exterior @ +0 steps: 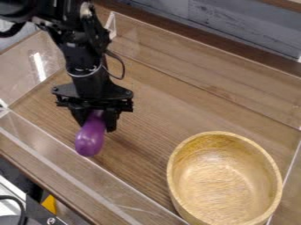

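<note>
My black gripper [97,112] hangs over the left part of the wooden table, pointing down, shut on a purple eggplant-like object [91,140]. The object dangles below the fingertips, its upper end hidden by them. A round, empty tan bowl [223,180] stands at the lower right.
The wooden table [200,88] is mostly clear between gripper and bowl. A pale clear edge runs along its left and front-left side, with dark cables beyond at the bottom left. A grey wall [223,31] lines the back.
</note>
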